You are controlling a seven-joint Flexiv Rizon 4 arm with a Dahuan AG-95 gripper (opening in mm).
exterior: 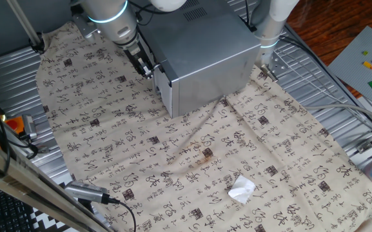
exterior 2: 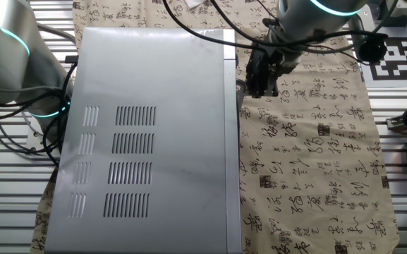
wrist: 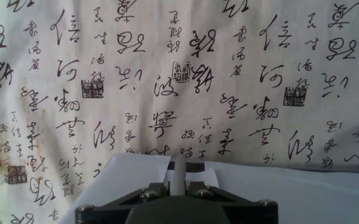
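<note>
A grey box-shaped appliance [exterior: 215, 74], like a small oven, stands on the patterned cloth, its vented top [exterior 2: 182, 77] facing up. My gripper [exterior: 147, 69] is at the edge of its front face, beside a small handle [exterior 2: 241, 89]. In the wrist view, a pale upright bar [wrist: 178, 174], apparently that handle, rises in the middle just ahead of my gripper. White surfaces flank the bar. The fingertips are hard to make out, so whether they grip the bar or only stand around it cannot be told.
Free cloth [exterior: 127, 142] spreads out in front of the appliance, with a crumpled white tissue [exterior: 242, 189] on it. The column of my own arm [exterior: 273, 32] stands behind the appliance. Loose cables [exterior 2: 210, 35] hang over its top. Coloured bricks lie on a grey board [exterior: 366, 61] off to the right.
</note>
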